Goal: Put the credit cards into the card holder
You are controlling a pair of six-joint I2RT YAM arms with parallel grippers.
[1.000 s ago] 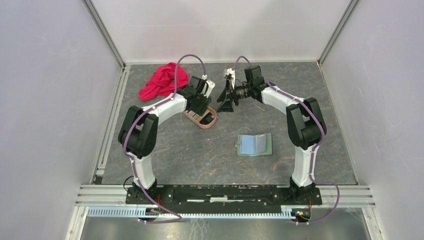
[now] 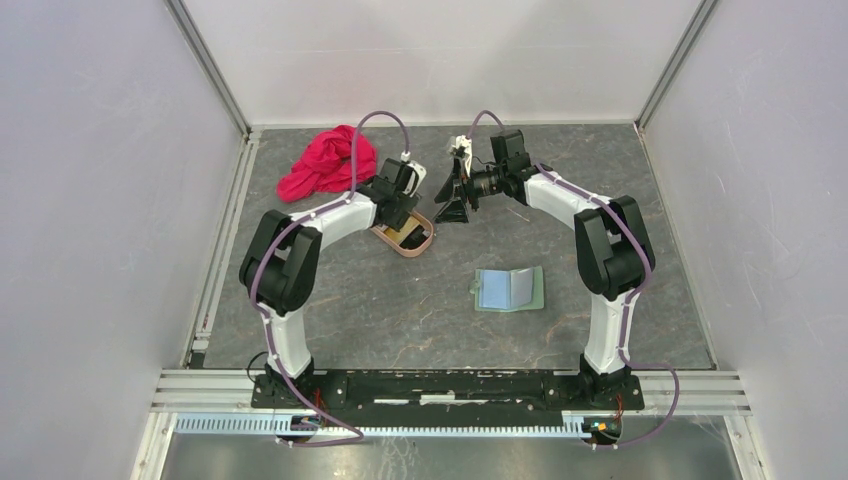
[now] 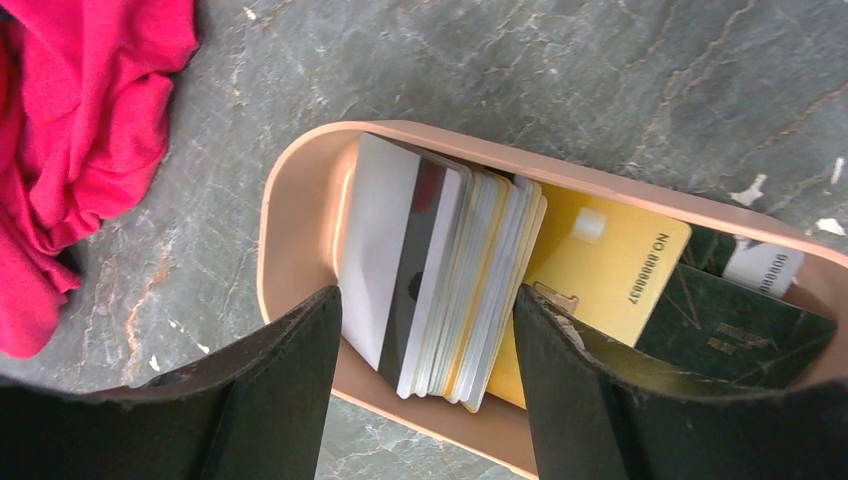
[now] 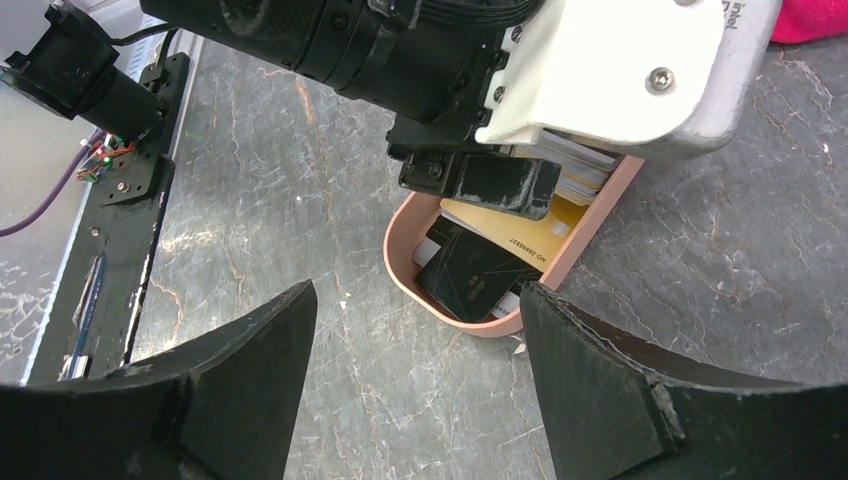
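Observation:
A pink oval tray (image 2: 420, 249) holds the cards. In the left wrist view a stack of cards (image 3: 430, 270) stands at one end, white and cream edges up, beside a yellow card (image 3: 610, 270) and dark cards (image 3: 730, 330). My left gripper is over that stack, part open, a fingertip on either side; whether it touches the cards is unclear. My right gripper hangs open just beside the tray, nothing between its fingers. The card holder (image 2: 508, 289), seemingly the open green-edged booklet with blue pages, lies at the front right.
A red cloth (image 2: 330, 160) lies crumpled behind the left arm. The front middle and right side of the table are mostly clear. The two grippers are close together at the back middle.
My left gripper has shifted slightly over the tray, uncovering more of the yellow card in the top view. The right arm and card holder are unmoved.

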